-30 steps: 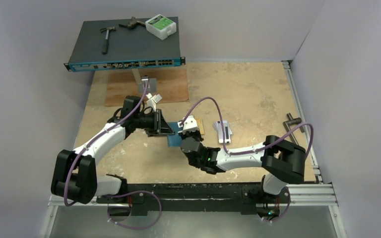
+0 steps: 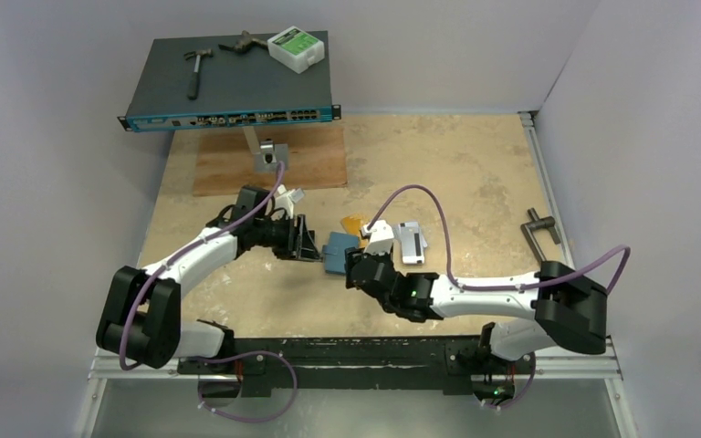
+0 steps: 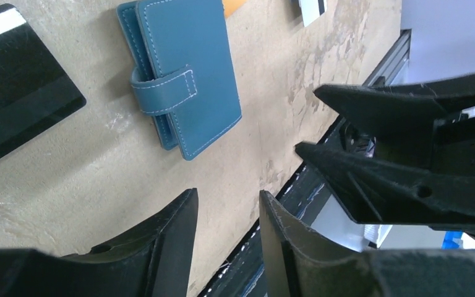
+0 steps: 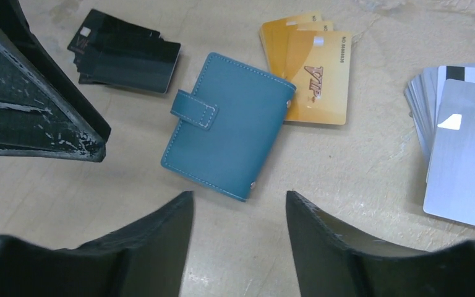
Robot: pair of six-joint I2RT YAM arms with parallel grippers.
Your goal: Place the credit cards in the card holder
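Note:
The blue card holder lies flat on the table, its strap tab folded over one side, as the left wrist view (image 3: 188,80) also shows. My left gripper is open beside it, empty between the fingers. Also open and empty is my right gripper, its tips above the table near the holder's lower edge. Loose cards lie around the holder: black ones (image 4: 130,52) on one side, gold ones (image 4: 317,74) touching or close to its far corner, and a silver-grey stack (image 4: 464,154) farther right.
A tool (image 2: 543,233) lies by the right rail. At the back left a dark rack unit (image 2: 228,78) stands over a brown board (image 2: 319,155). Open table stretches behind the cards toward the back right.
The holder now lies farther right. The right gripper has moved right. My left gripper shifted slightly toward the front.

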